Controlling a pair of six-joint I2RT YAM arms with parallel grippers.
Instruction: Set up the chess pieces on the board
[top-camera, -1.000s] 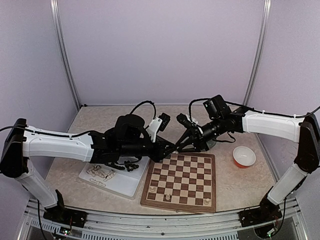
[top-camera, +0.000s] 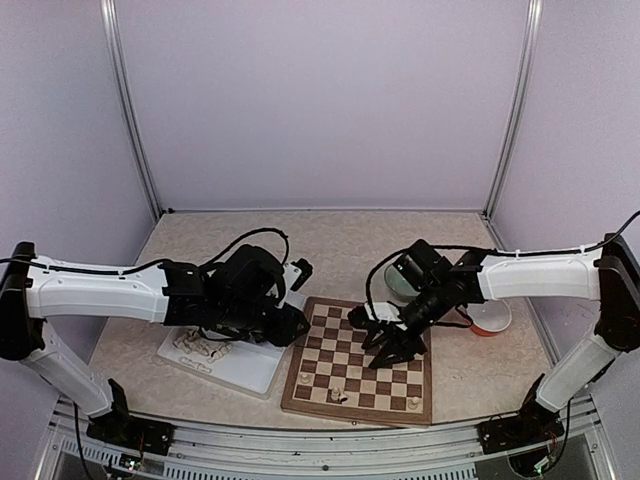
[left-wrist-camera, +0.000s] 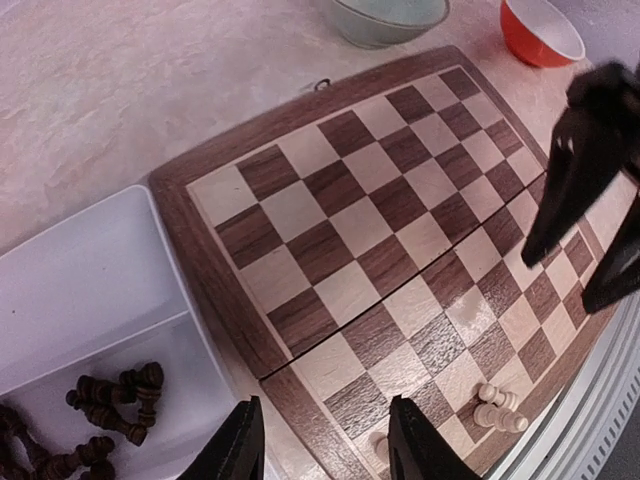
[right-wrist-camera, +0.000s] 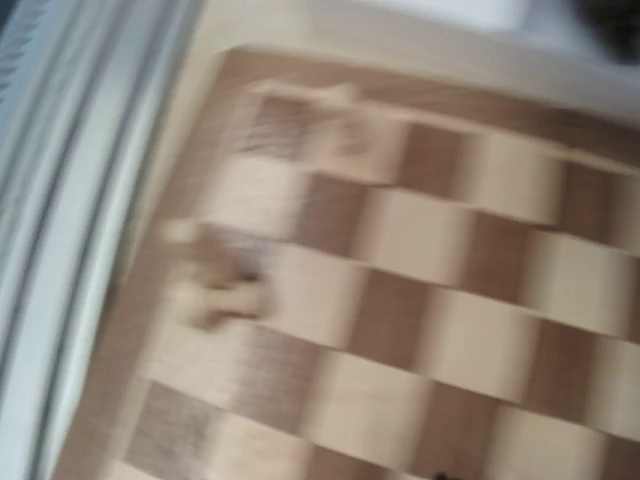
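My left gripper stands open over the left side of the chessboard (left-wrist-camera: 215, 255), nothing between its fingers. Reaching over the board from the right, my right gripper (top-camera: 386, 356) has its fingers (left-wrist-camera: 548, 225) apart and nothing visible between them. By the board's front edge, one white piece (left-wrist-camera: 490, 392) is close against another white piece (left-wrist-camera: 503, 418); one of this pair lies on its side. A third white piece (top-camera: 305, 378) is on the left near corner and a fourth (top-camera: 414, 403) on the right near corner. The right wrist view is blurred, its fingers almost wholly out of frame.
Left of the board stands a white divided tray (top-camera: 262, 378), holding white pieces (top-camera: 203, 346) and dark pieces (left-wrist-camera: 120, 395). Behind the board is a grey-green bowl (left-wrist-camera: 385, 22); a red-and-white bowl (top-camera: 490, 316) sits to the right. The back of the table is otherwise clear.
My left gripper let go of a white piece right by my right gripper's fingers, and it fell onto the chessboard. A second piece now lies at the front edge. My right gripper came forward over the board.
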